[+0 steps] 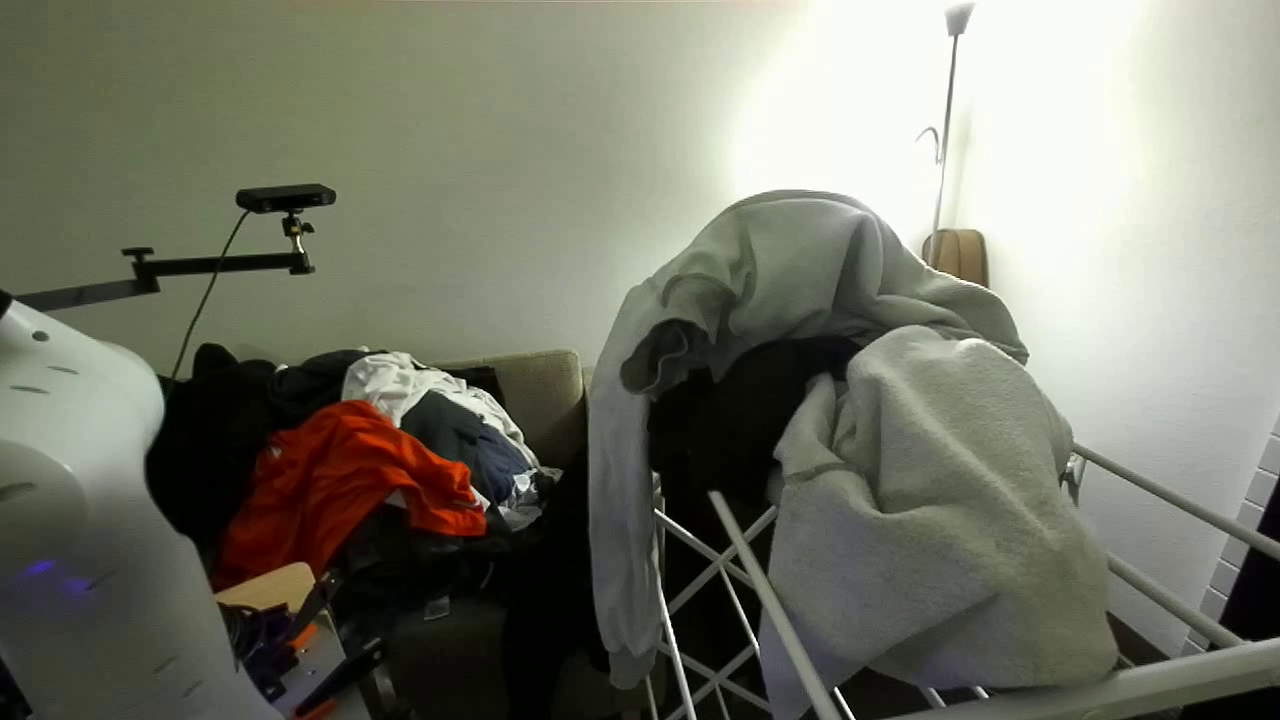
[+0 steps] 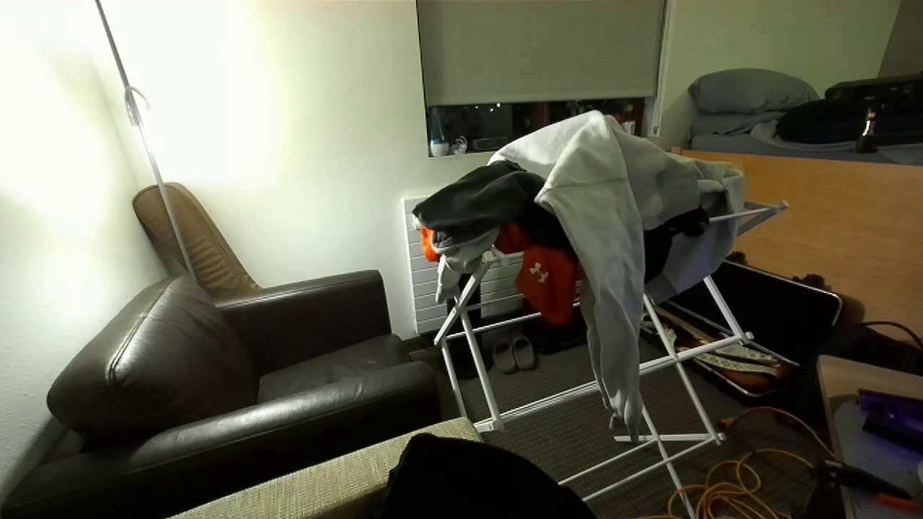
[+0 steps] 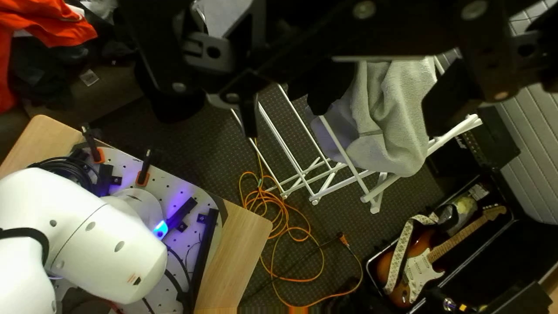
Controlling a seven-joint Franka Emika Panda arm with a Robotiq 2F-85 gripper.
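Observation:
My gripper spans the top of the wrist view, its dark fingers spread wide apart: it is open. Through the gap a light grey fleece garment shows, draped on the drying rack; no finger visibly grips it. The same grey garment hangs in bulky folds in exterior view 1, with a long sleeve down the left side. In exterior view 2 the garment lies across the white drying rack, beside dark and red clothes. Neither exterior view includes the gripper.
Piled clothes cover the couch. The white arm is mounted on a wooden table. Orange cable coils on the floor near a guitar in its open case. A dark armchair stands beside the rack.

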